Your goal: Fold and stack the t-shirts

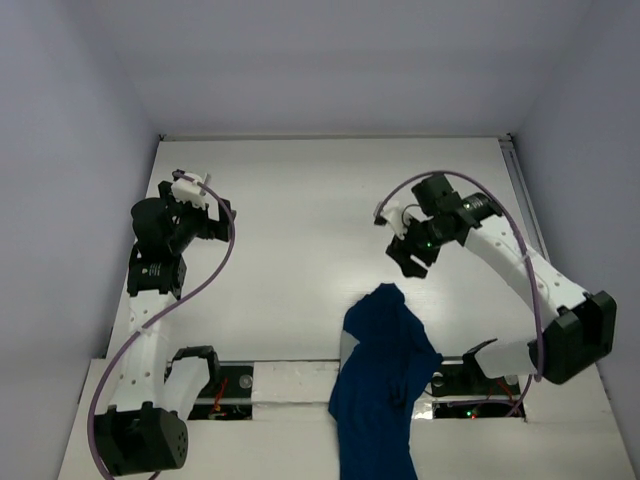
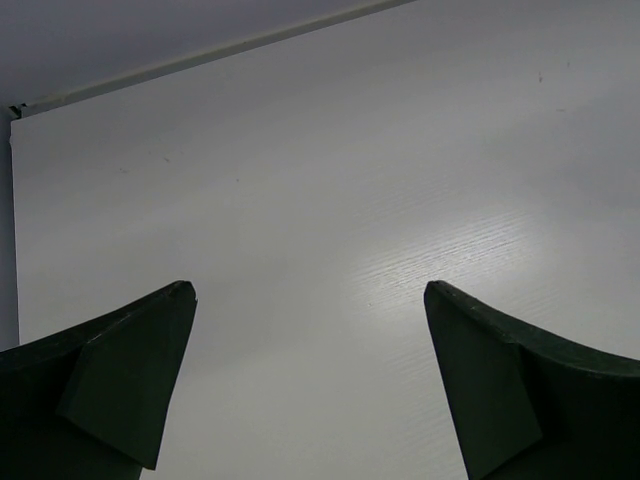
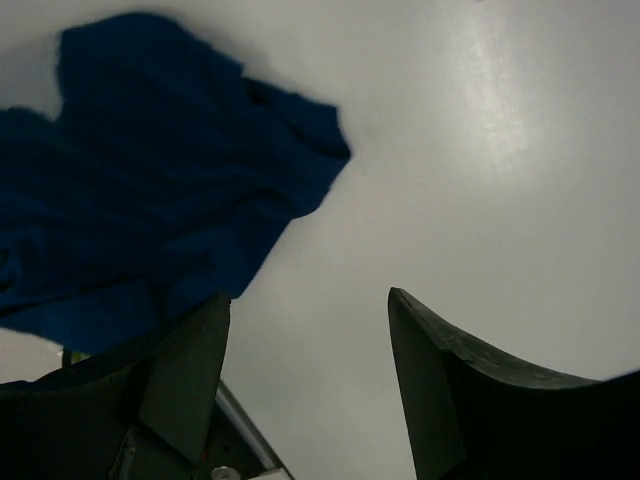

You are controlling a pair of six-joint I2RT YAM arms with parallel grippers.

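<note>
A dark blue t-shirt [image 1: 375, 380] lies crumpled across the front edge of the white table [image 1: 280, 240], running down toward the bottom of the top view, with a small pale patch on its left side; it also fills the upper left of the right wrist view [image 3: 160, 170]. My right gripper [image 1: 398, 256] is open above the table just beyond the shirt's far end, holding nothing. My left gripper [image 1: 216, 218] stands open over the left side of the table, with only bare surface between its fingers.
The middle and back of the tabletop are clear. Walls border it at the back, left and right. Below the front edge are a ledge [image 1: 520, 450] and dark panels with cables [image 1: 225, 385].
</note>
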